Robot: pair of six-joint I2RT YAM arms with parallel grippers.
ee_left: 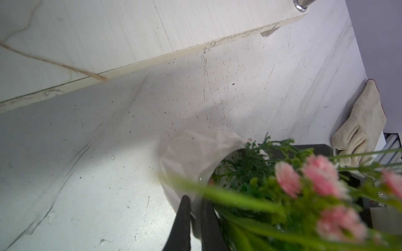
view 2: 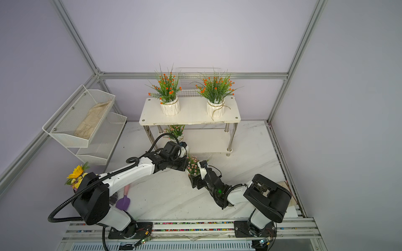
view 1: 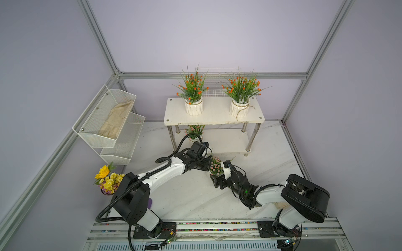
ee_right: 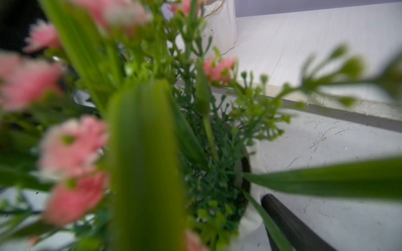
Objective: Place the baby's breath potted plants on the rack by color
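A pink-flowered plant point(view 1: 216, 165) in a pale pot point(ee_left: 188, 152) stands on the table in front of the rack point(view 1: 217, 105). My left gripper is shut at its near rim, one finger on each side of the thin wall. Around the same pot, my right gripper point(view 1: 218, 182) is open; one dark finger point(ee_right: 293, 221) shows outside the wall, and leaves hide the other. Two orange-flowered plants in white pots, left point(view 1: 193, 106) and right point(view 1: 239, 108), occupy the top shelf. Another pinkish-flowered plant point(view 1: 195, 130) is on the lower shelf's left, partly hidden.
A white wire basket rack point(view 1: 98, 140) stands at left, with yellow flowers point(view 1: 109, 182) before it. A purple trowel point(view 2: 123, 203) lies near the left arm's base. A beige glove point(ee_left: 356, 121) lies at the right. The lower shelf's right part point(view 1: 226, 142) is bare.
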